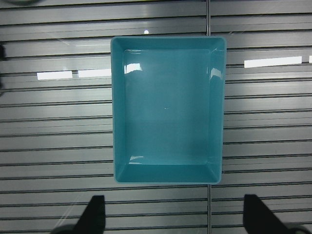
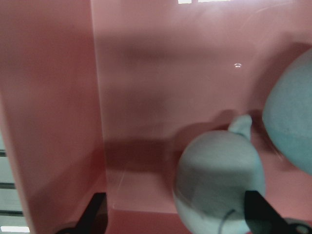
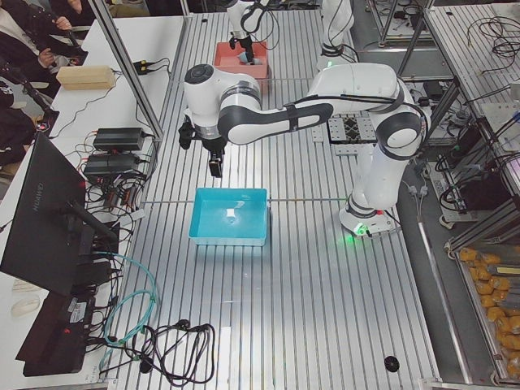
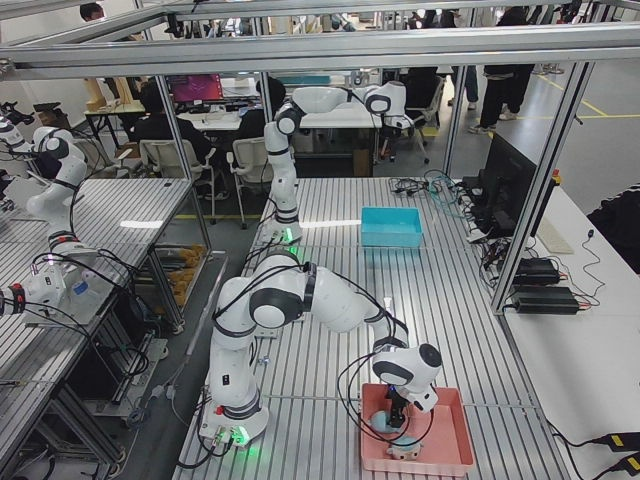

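Note:
An empty teal bin (image 3: pixel 228 215) rests on the slatted metal table, with my left gripper (image 3: pixel 215 166) above it, fingers apart and empty, as the left wrist view (image 1: pixel 174 216) also shows. At the far end, a pink bin (image 4: pixel 448 450) holds light blue rounded plush toys (image 2: pixel 209 170). My right gripper is down inside that bin, open, its fingers either side of the lower toy and the bare floor by the wall; one finger overlaps the toy. Whether it touches is unclear.
Metal frame posts (image 3: pixel 138 97), a monitor (image 3: pixel 45 211) and power boxes line the side desk. Black cables (image 3: pixel 175 349) lie on the near table corner. The table between the two bins is clear.

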